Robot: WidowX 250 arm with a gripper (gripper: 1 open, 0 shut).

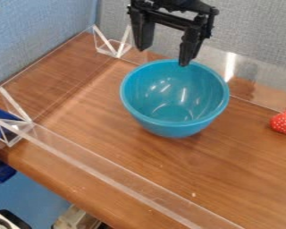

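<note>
My black gripper (164,52) hangs open at the top centre of the camera view, its two fingers apart with nothing between them, above the back rim of a turquoise bowl. The empty bowl (174,106) stands upright on the wooden table (121,170) in the middle. A red object with pale spots (282,122) lies at the right edge, partly out of view.
Clear plastic walls with clear corner brackets (14,125) run along the table's back, left and front. A blue object (0,121) sits outside at the left. The table is bare left of the bowl and to its front right.
</note>
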